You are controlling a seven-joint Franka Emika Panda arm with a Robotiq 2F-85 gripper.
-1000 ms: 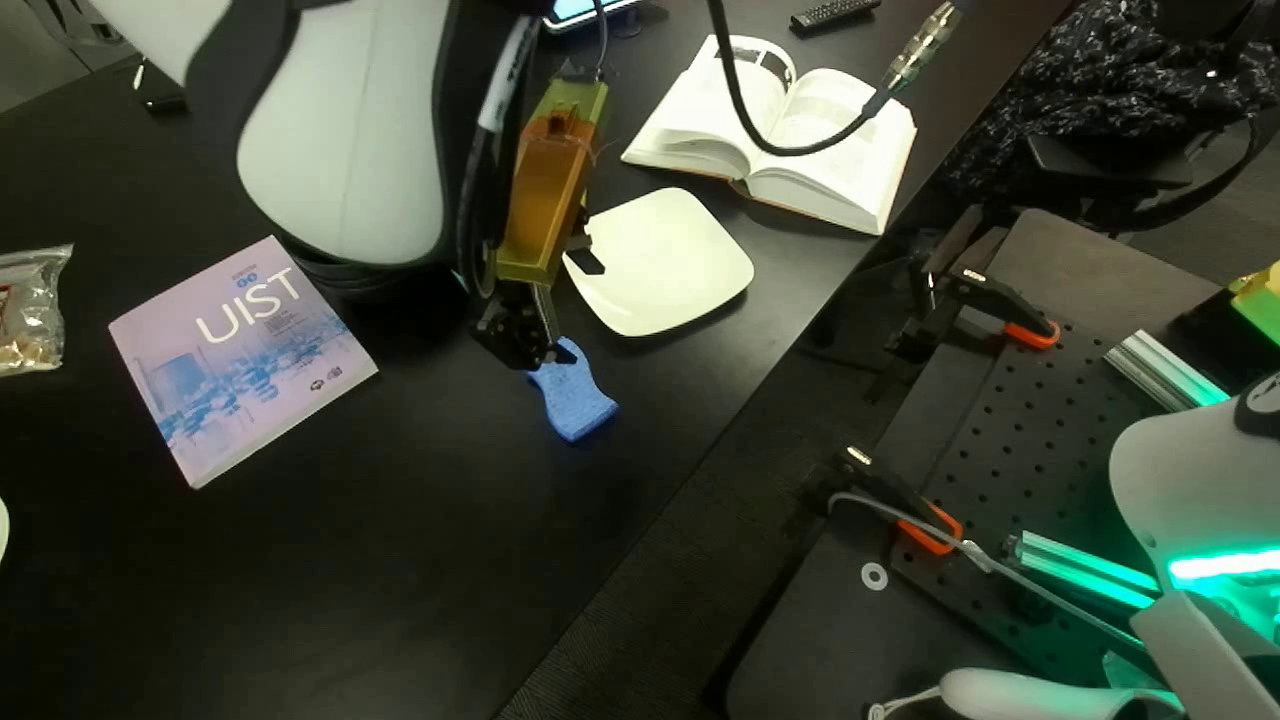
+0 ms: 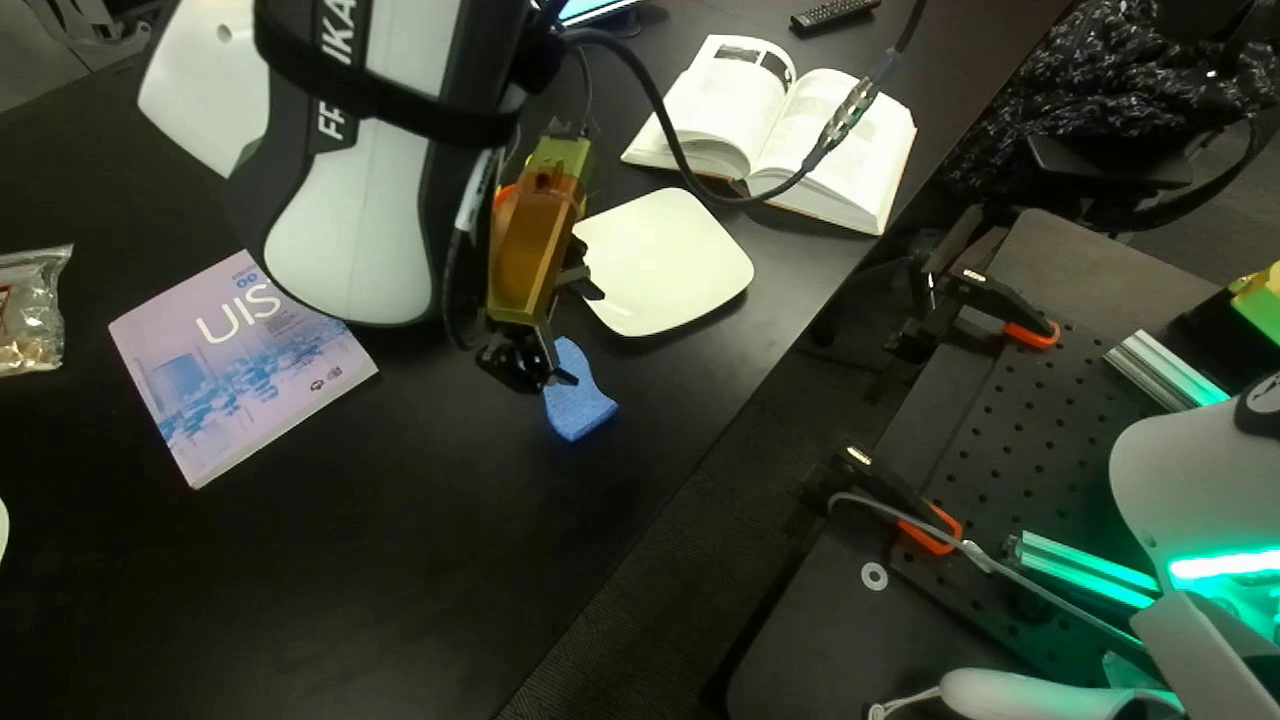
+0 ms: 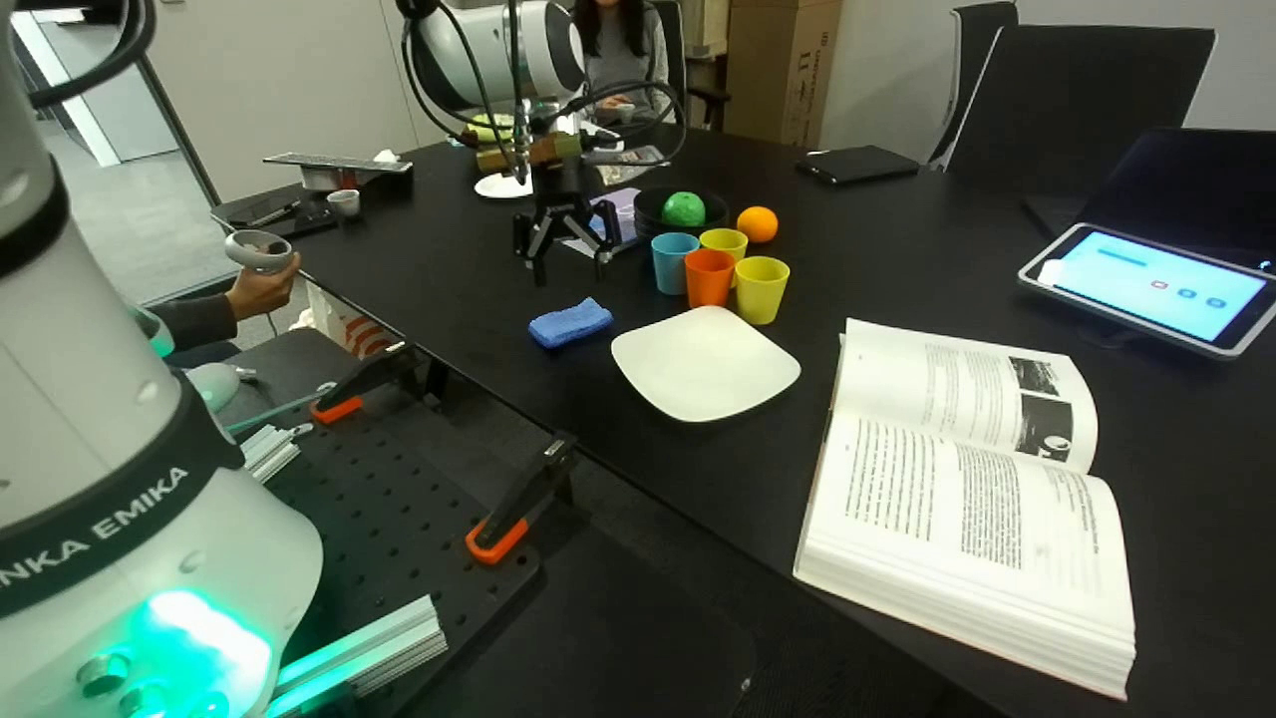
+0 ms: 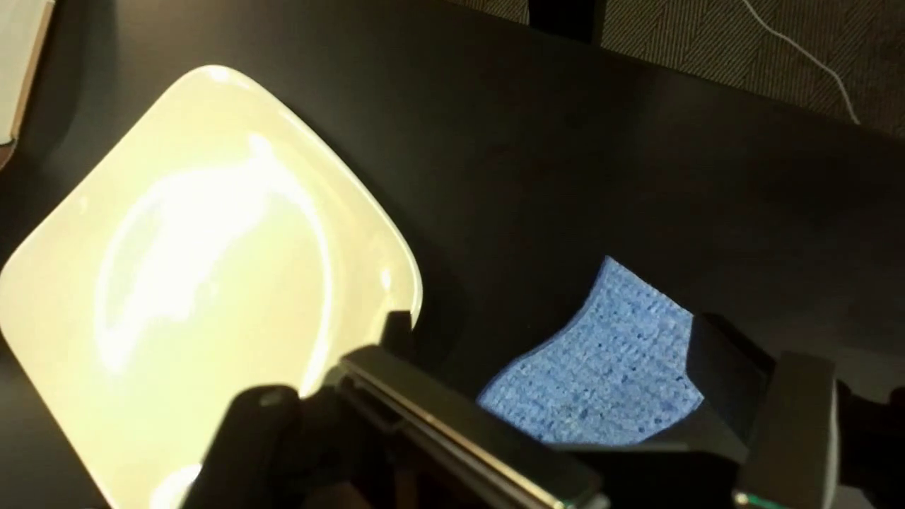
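A blue sponge [image 2: 582, 404] with curved sides lies flat on the black table. My gripper [image 3: 570, 273] is open above the table, its fingers pointing down and nothing held. From the wrist, the sponge [image 4: 606, 365] shows in the gap between the two spread fingers, partly covered by the right one. One fingertip [image 2: 561, 377] overlaps the sponge in exterior view 1. Exterior view 2 shows the whole sponge [image 3: 570, 323] with clear space below the fingers. Close beside it lies a cream square plate [image 3: 706, 365], empty; the left finger overlaps its corner in the wrist view.
Blue, orange and yellow cups [image 3: 708, 277] stand behind the plate, near a black bowl [image 3: 715, 213] with a green item and an orange [image 3: 757, 223]. An open book [image 2: 768, 132] and a purple booklet [image 2: 240, 360] lie on the table. The near table edge runs close to the sponge.
The arm and open gripper have shifted down in exterior view 1, so a fingertip now overlaps more of the sponge. The cable has swung lower over the book. Sponge and plate have not moved.
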